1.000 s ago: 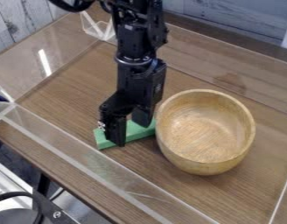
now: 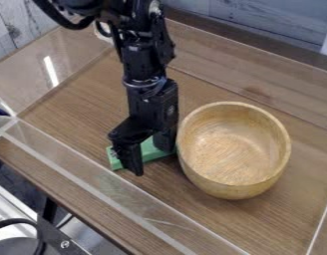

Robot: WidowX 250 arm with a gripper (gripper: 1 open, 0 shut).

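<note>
The black robot gripper [image 2: 143, 149] hangs down in the middle of the camera view, over a green oblong block [image 2: 159, 149] lying on the wooden table. Its dark fingers reach down on either side of the block's middle part and hide some of it; whether they touch it I cannot tell. A round pale wooden bowl [image 2: 233, 154] stands just right of the block and gripper.
The wooden table [image 2: 87, 100] is clear to the left and behind. Transparent edging runs along the front left, with black cables [image 2: 33, 231] beyond it.
The gripper's fingers have come lower and closer together over the green block, covering more of it. The bowl has not visibly moved.
</note>
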